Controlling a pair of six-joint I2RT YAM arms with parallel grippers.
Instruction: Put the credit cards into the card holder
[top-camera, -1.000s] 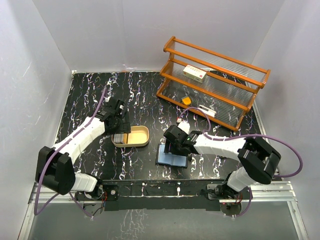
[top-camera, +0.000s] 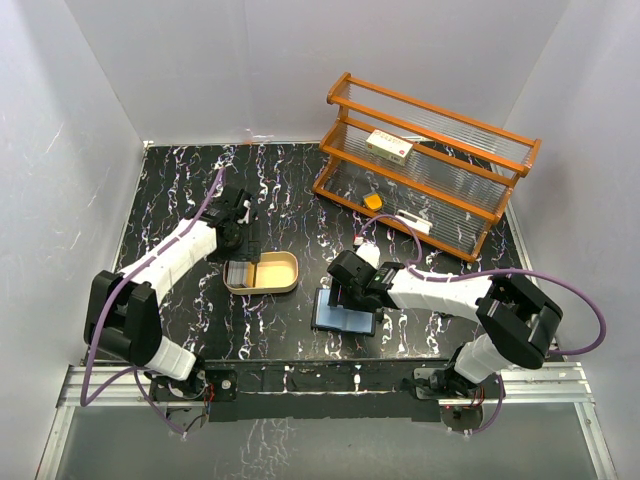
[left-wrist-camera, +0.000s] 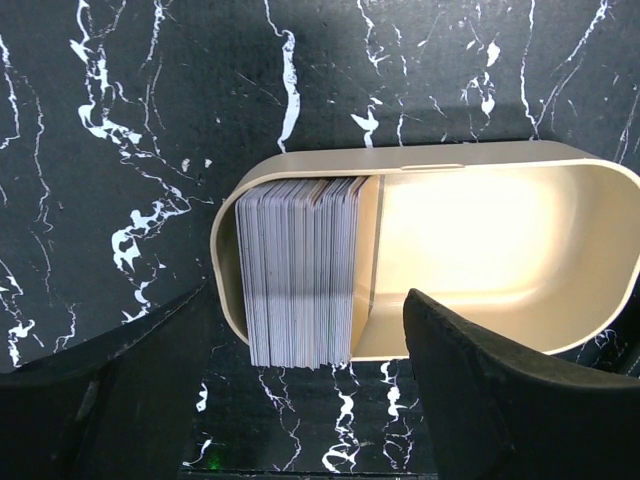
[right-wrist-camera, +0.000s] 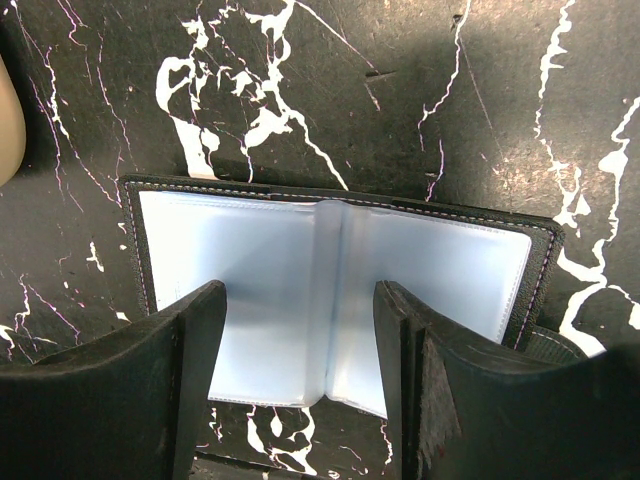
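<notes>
A stack of cards fills the left end of a beige tray. My left gripper hangs over this stack with its fingers apart and nothing seen held. An open card holder with clear sleeves and a dark stitched border lies flat on the marble-patterned surface, right of the tray in the top view. My right gripper is open above the holder, with nothing visible between its fingers.
A wooden rack with clear shelves stands at the back right, holding a white box and a small yellow item. Walls enclose the surface at the back and sides. The back left is clear.
My left arm has shifted over the last second, its gripper settling a little higher in the top view, over the tray's left end. The right arm appears unchanged.
</notes>
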